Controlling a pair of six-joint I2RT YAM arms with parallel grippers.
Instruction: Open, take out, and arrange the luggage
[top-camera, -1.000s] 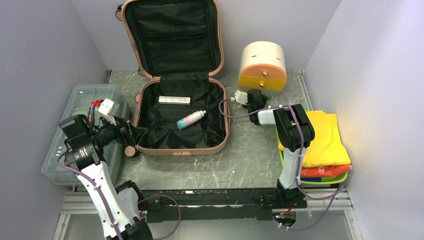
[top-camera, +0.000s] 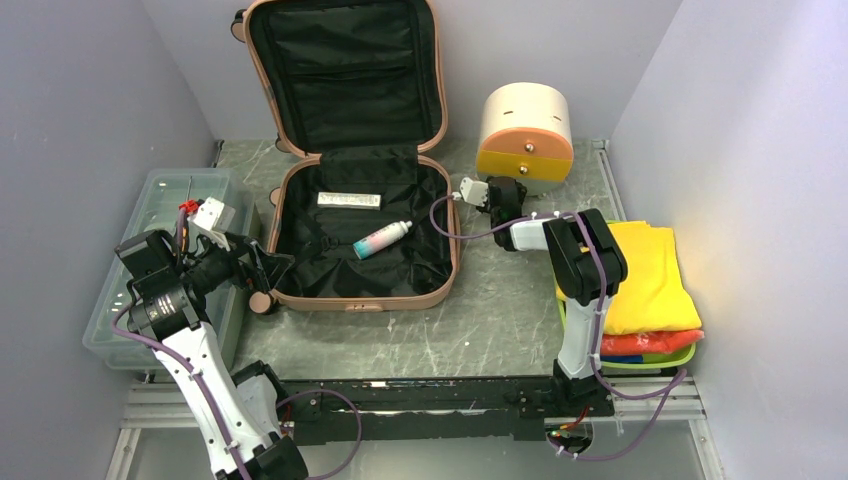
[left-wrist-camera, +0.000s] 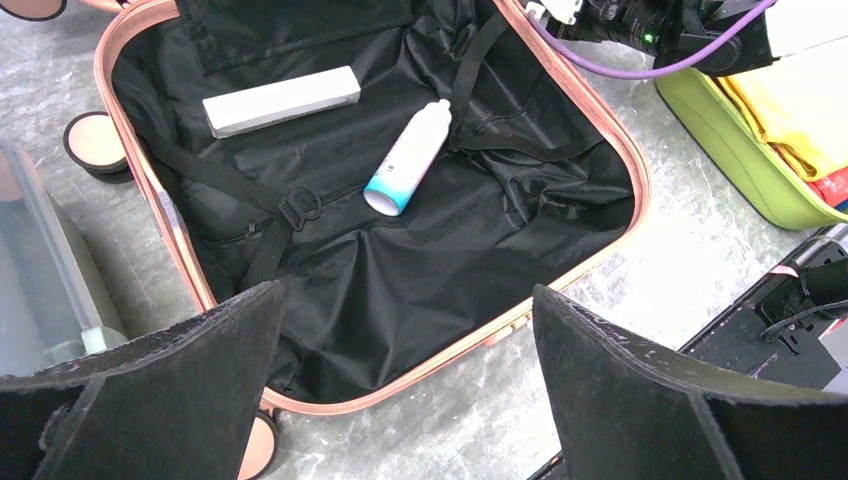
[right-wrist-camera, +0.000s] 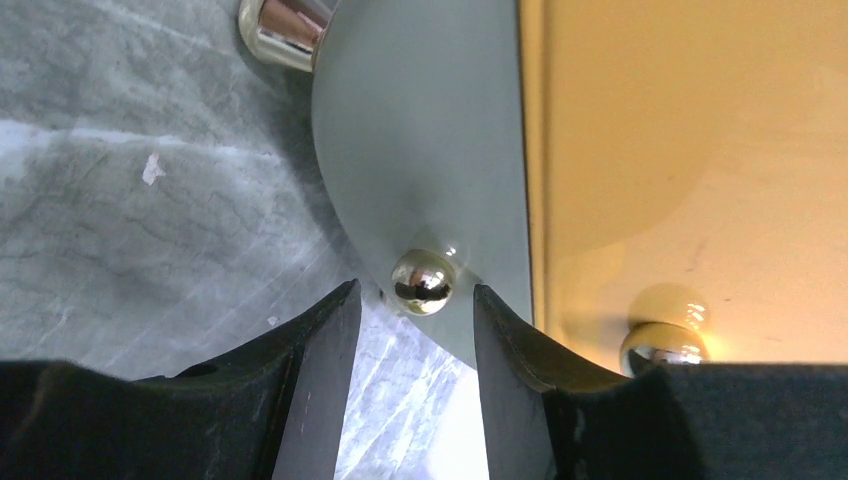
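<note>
An open suitcase (top-camera: 366, 278) holds a spray can (top-camera: 382, 238) and a pale bar (top-camera: 349, 200). My left gripper (top-camera: 277, 262) hangs open over its left edge, empty. My right gripper is part open at the small drawer cabinet (top-camera: 525, 115), its fingertips either side of and just short of a round silver knob (right-wrist-camera: 421, 278) on the grey drawer front. A yellow drawer (right-wrist-camera: 680, 160) shows beside it, with another knob (right-wrist-camera: 662, 348).
A clear plastic box (top-camera: 120, 310) stands on the left. A green bin (top-camera: 670, 357) with yellow and red cloths (top-camera: 645, 270) is on the right. Bare grey floor lies in front of the suitcase and cabinet.
My right gripper's wrist has shifted slightly to the left in the top view, near the cabinet. The left arm and the suitcase's contents are unchanged.
</note>
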